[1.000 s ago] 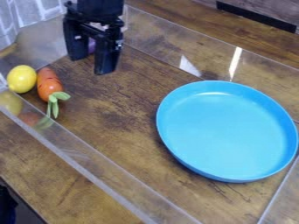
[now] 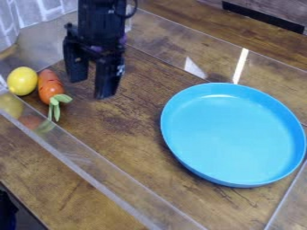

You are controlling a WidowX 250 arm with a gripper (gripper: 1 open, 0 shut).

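My black gripper (image 2: pixel 92 68) hangs over the wooden surface at the upper left, open, its two fingers apart and pointing down. To its lower left lie an orange carrot with green leaves (image 2: pixel 48 89) and a yellow lemon-like object (image 2: pixel 21 81). A small purple thing behind the arm is mostly hidden. A large blue round plate (image 2: pixel 232 135) lies at the right.
Clear plastic walls surround the wooden floor (image 2: pixel 132 153), along the left and front. The middle of the floor, between the carrot and the plate, is free.
My gripper has come lower in the picture, nearer the carrot, and looks blurred with motion. The carrot, yellow object and plate have not moved.
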